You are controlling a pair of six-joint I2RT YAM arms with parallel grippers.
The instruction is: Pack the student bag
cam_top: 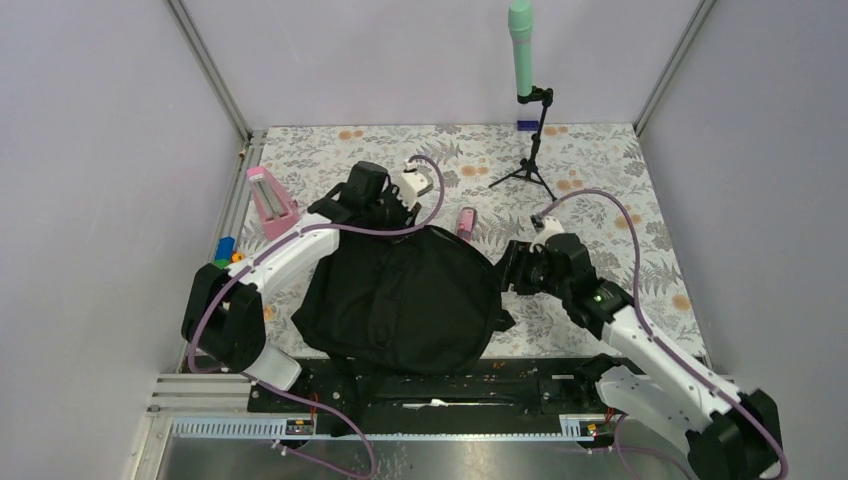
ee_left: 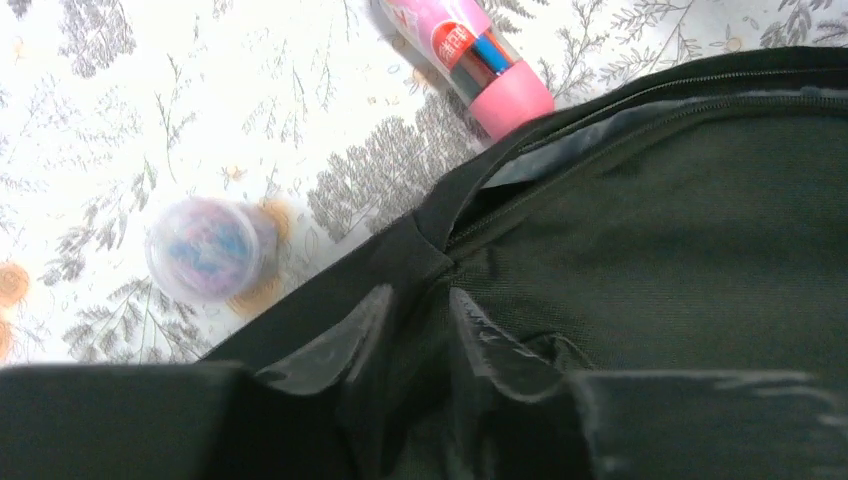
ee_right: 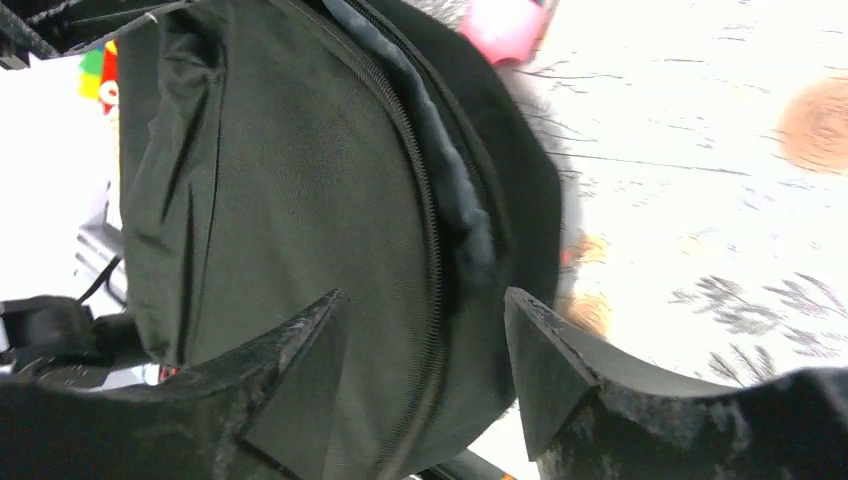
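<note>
The black bag (cam_top: 395, 300) lies flat on the floral table, its zipper edge visible in both wrist views. My left gripper is over the bag's back edge, part open with bag fabric beneath its fingers; whether it grips any is unclear. My right gripper is at the bag's right edge, fingers apart over the zipper. A pink marker tube (ee_left: 475, 75) lies just beyond the bag's edge, also seen in the top view (cam_top: 467, 222). A clear tub with coloured contents (ee_left: 210, 250) stands near it.
A pink case (cam_top: 270, 200) and coloured blocks (cam_top: 224, 248) sit at the left edge. A black tripod (cam_top: 530, 172) with a green object stands at the back. The table's right side is clear.
</note>
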